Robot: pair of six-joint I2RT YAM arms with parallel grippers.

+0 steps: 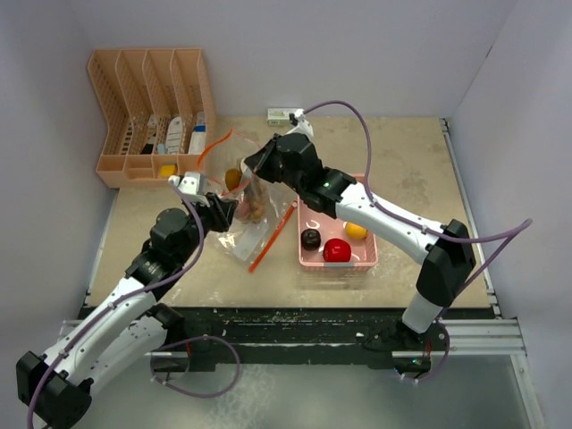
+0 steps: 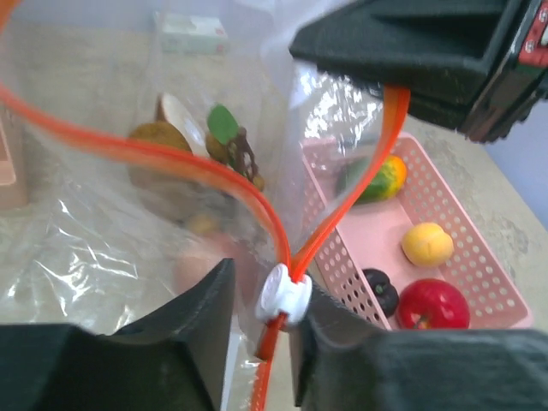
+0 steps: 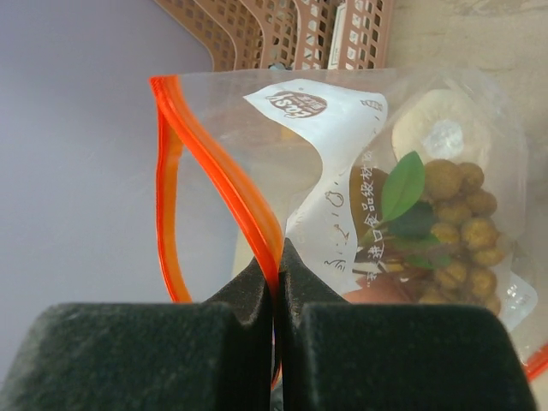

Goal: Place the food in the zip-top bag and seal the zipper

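Note:
The clear zip bag (image 1: 234, 241) stands with its orange-edged mouth spread wide. Food lies inside: brown round fruits on a stem (image 3: 462, 248), a green leaf (image 3: 402, 187) and a pale round piece (image 3: 428, 128). My right gripper is shut on the bag's orange zipper edge near a corner. In the left wrist view a white slider (image 2: 284, 294) sits where the two zipper strips meet. My left gripper stands part open around that slider, its fingers (image 2: 205, 317) on either side; whether they touch it I cannot tell.
A pink basket (image 1: 313, 257) right of the bag holds a red fruit (image 1: 337, 250), a dark one (image 1: 310, 239) and a yellow one (image 1: 356, 231). A beige divided organizer (image 1: 134, 164) stands back left. The table's right side is otherwise clear.

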